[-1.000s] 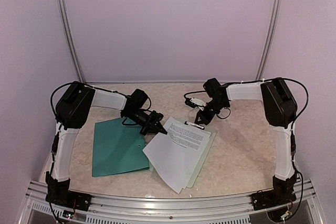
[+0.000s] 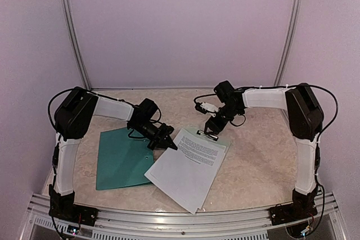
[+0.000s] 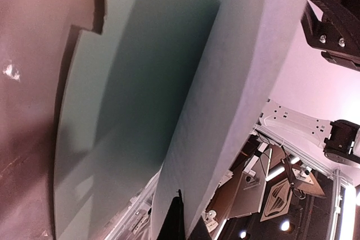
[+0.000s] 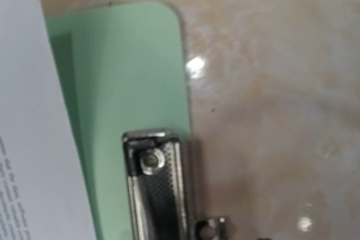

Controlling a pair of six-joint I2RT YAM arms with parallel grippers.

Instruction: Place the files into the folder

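Observation:
White printed papers [image 2: 184, 172] lie askew over a pale green clipboard [image 4: 124, 71], whose metal clip [image 4: 157, 189] shows bare beside them. A teal folder [image 2: 122, 164] lies at the left. My left gripper [image 2: 169, 144] is shut at the papers' upper left corner; in the left wrist view the paper [image 3: 219, 94] rises from between its fingers, curved up over the pale board. My right gripper [image 2: 210, 129] hangs over the clip; its fingers are mostly out of the right wrist view, so how far they are apart is unclear.
The beige table [image 2: 261, 161] is clear to the right and behind. A metal rail [image 2: 197, 216] runs along the front edge, with walls at the sides and back.
The papers and my left gripper have shifted slightly left and toward the front since a second ago. My right gripper moved left over the clip.

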